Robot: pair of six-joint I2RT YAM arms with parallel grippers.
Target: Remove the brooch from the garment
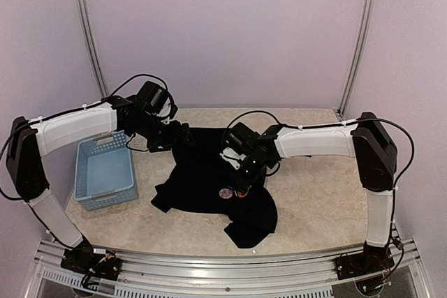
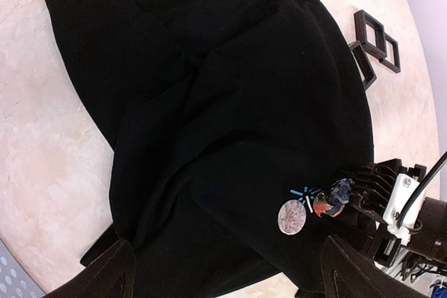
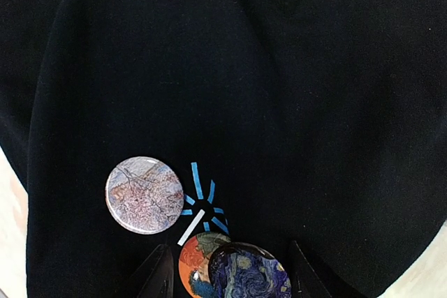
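A black garment [image 1: 202, 172] lies spread on the table. On its lower right are a pale round brooch [image 3: 143, 193], a blue line decoration [image 3: 197, 178], an orange brooch [image 3: 193, 263] and a dark blue starry brooch [image 3: 248, 273] overlapping it. My right gripper is down at the starry and orange brooches, its fingers apart on either side; whether they touch is unclear. My left gripper [image 1: 174, 141] hangs open above the garment's upper left, with nothing between its fingers.
A blue basket [image 1: 105, 193] stands at the left. Dark square frames [image 2: 370, 33] lie beyond the garment's upper right. Bare table surrounds the garment.
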